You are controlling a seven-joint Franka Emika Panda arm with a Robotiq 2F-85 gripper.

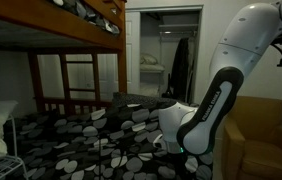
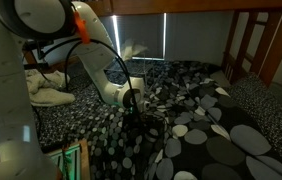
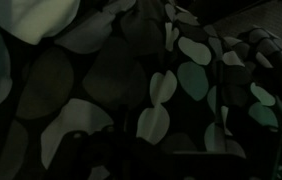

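Observation:
A black bedspread with grey, white and greenish round spots [image 1: 61, 150] covers the bed in all views. My gripper is low over it, its dark fingers along the bottom of the wrist view, spread apart with only spotted cloth beyond them. In exterior view 1 the white arm [image 1: 226, 80] bends down at the right side of the bed, and the gripper end is dark against the cloth. Exterior view 2 shows the arm's wrist [image 2: 121, 95] close to the bedspread [image 2: 221, 150]. Whether the fingertips touch the cloth, I cannot tell.
A brown armchair [image 1: 263, 140] stands right of the bed. The upper bunk [image 1: 56, 25] overhangs the left side. A white wire rack [image 1: 3, 165] is at the lower left, and an open closet [image 1: 166, 60] lies behind. The spread's middle is clear.

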